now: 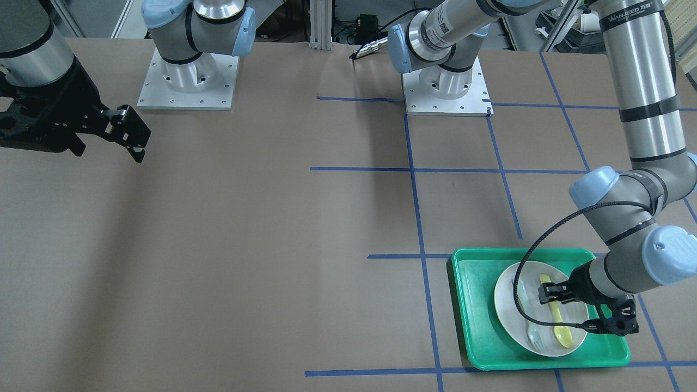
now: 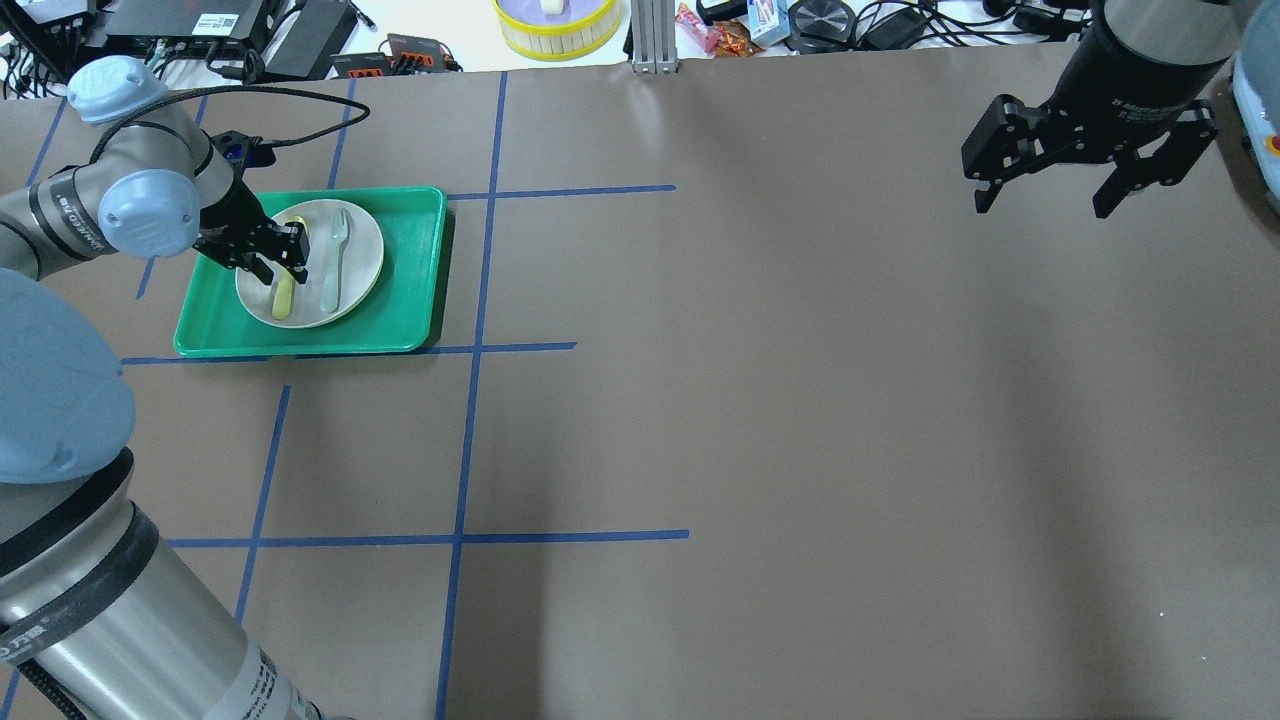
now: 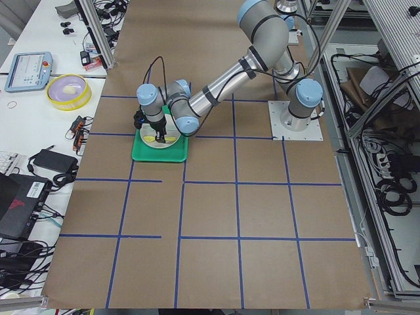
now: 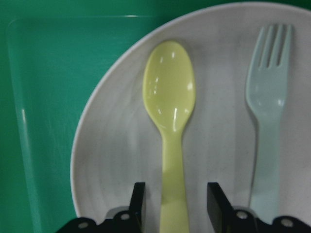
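A green tray (image 1: 474, 307) holds a white plate (image 2: 360, 264) with a yellow spoon (image 4: 171, 92) and a pale mint fork (image 4: 267, 97) lying on it, side by side. My gripper is low over the plate, open, its two fingers on either side of the spoon's handle with visible gaps to it. In the front view the plate and cutlery are partly hidden behind my wrist and its cable.
Another arm's black gripper (image 2: 1080, 162) hangs at the far side of the table (image 2: 840, 420). The middle of the table is bare, marked with blue tape lines. A yellow round container (image 3: 67, 98) and electronics stand on a white side table.
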